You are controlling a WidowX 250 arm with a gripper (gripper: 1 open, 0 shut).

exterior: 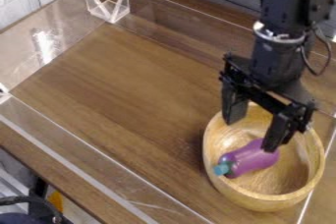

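A black gripper (256, 116) hangs open over a round tan bowl (223, 195) at the lower right, its fingertips at the bowl's back part. Inside the bowl lies a purple object (247, 159) with a teal end, just below the right finger. Nothing shows held between the fingers.
The wooden table (105, 90) is clear to the left and middle. A clear plastic piece (108, 4) stands at the back left corner. Dark clutter lies beyond the near left edge.
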